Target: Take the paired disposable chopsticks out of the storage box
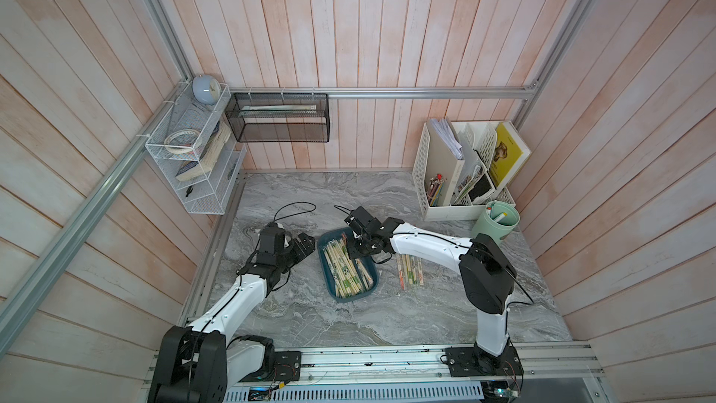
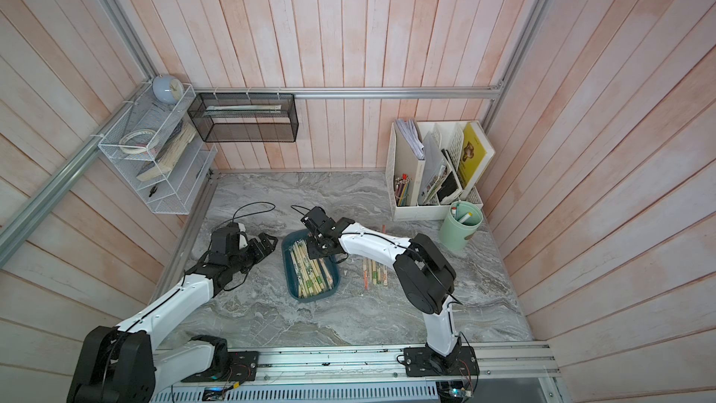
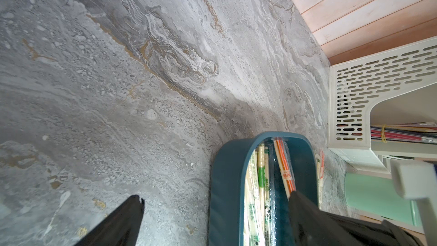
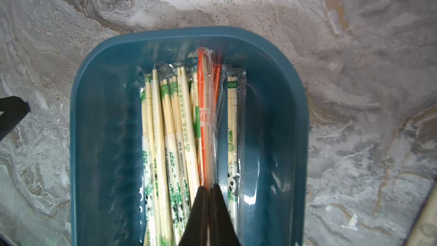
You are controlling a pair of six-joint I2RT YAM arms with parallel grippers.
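Note:
The blue storage box [image 4: 186,32] holds several wrapped chopstick pairs [image 4: 166,155], mostly with green print. My right gripper is over the box, its fingers shut on the orange-striped wrapped pair [image 4: 204,118]. That pair runs from the fingertips toward the box's far end and looks raised above the others. In the left wrist view, the orange-striped pair [image 3: 284,166] runs along the box's length. A panda-print pair [image 4: 232,155] lies apart on the box floor. My left gripper stands open just left of the box, with nothing between its fingers.
Several chopstick pairs [image 1: 410,271] lie in a row on the table right of the box, below the right arm. A white file rack [image 1: 447,212] and a green cup [image 1: 496,221] stand at back right. The table's front middle is clear.

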